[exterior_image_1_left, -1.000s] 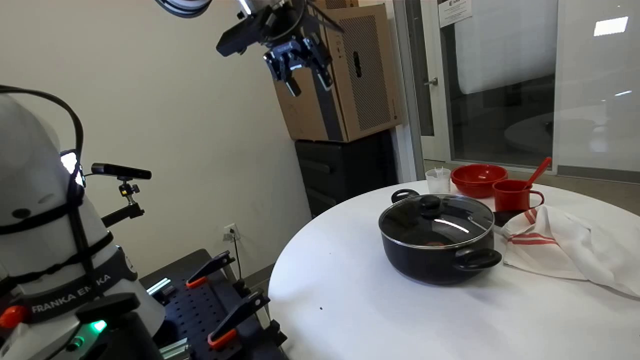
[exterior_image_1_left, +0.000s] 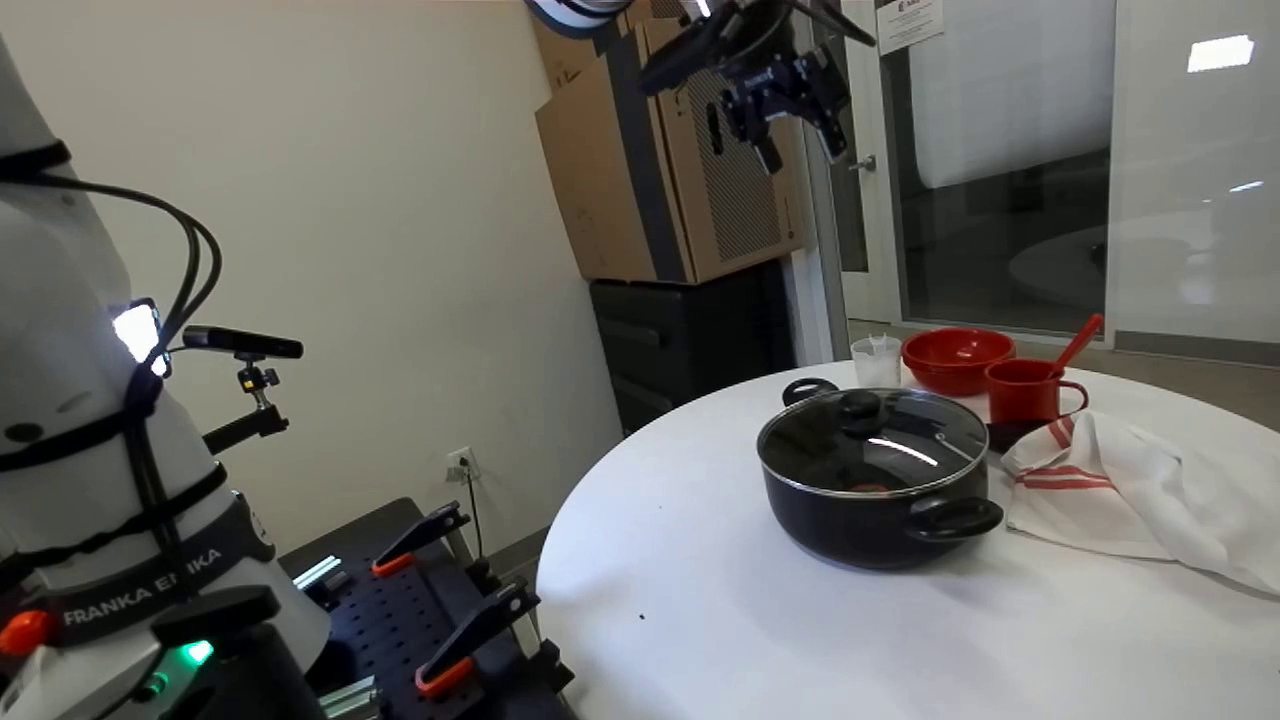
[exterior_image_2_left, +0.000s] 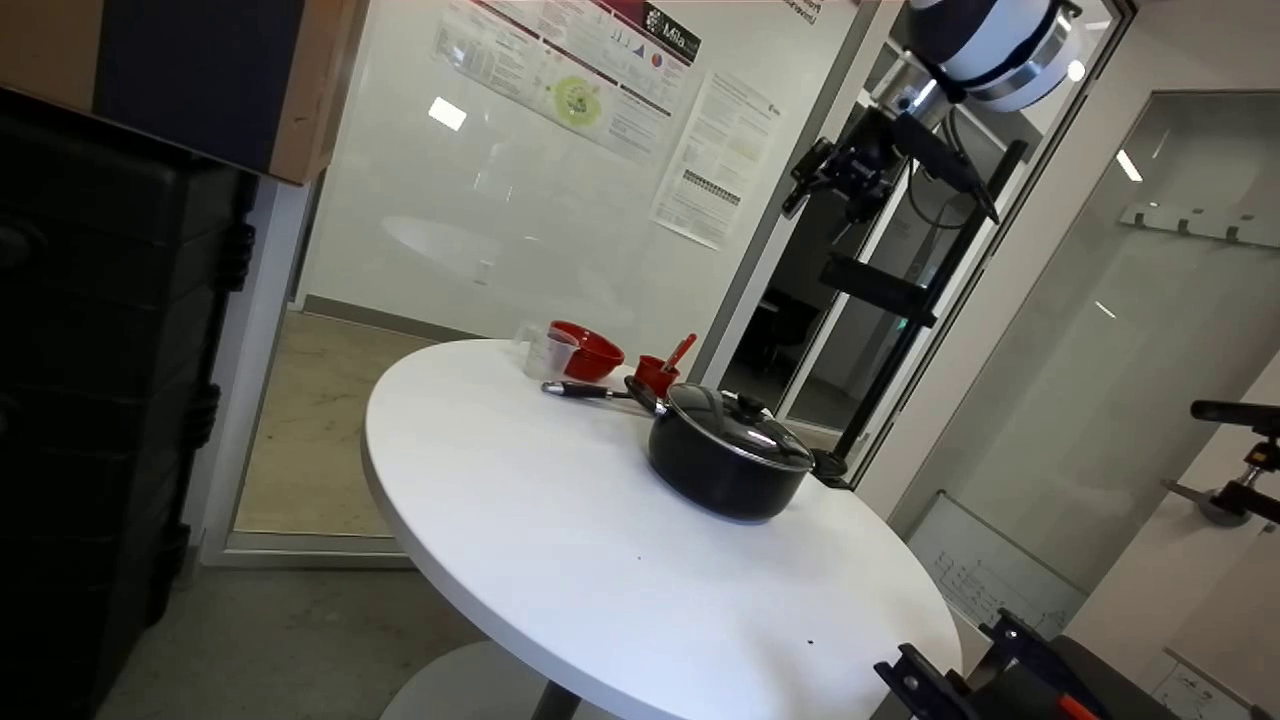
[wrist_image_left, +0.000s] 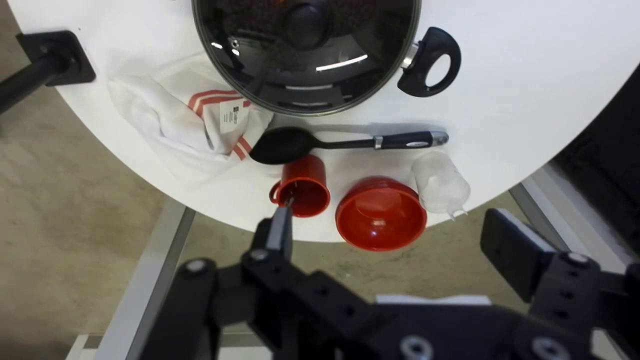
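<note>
High above the table, my gripper (exterior_image_1_left: 801, 158) stands open with nothing between its fingers. A black pot (exterior_image_1_left: 873, 528) with a glass lid (exterior_image_1_left: 924, 438) on it sits well below. From the wrist view, a black spoon (wrist_image_left: 354, 143) lies flat between the pot and a red mug (wrist_image_left: 304, 186). To the mug's right is a red bowl (wrist_image_left: 381, 216), then a clear plastic cup (wrist_image_left: 441, 182). A red utensil (exterior_image_1_left: 1080, 342) leans in the mug. Left of the mug lies a white towel (wrist_image_left: 174, 120) with red stripes, crumpled.
The round white table (exterior_image_2_left: 504, 516) is bare on the robot's side of the pot. A black stand (wrist_image_left: 57, 58) is fixed at the table edge. Stacked cardboard boxes (exterior_image_1_left: 732, 180) rise behind my gripper in exterior view 1.
My gripper has moved to the right in exterior view 1, toward the table, staying high and open. The pot and the other tabletop things have not moved.
</note>
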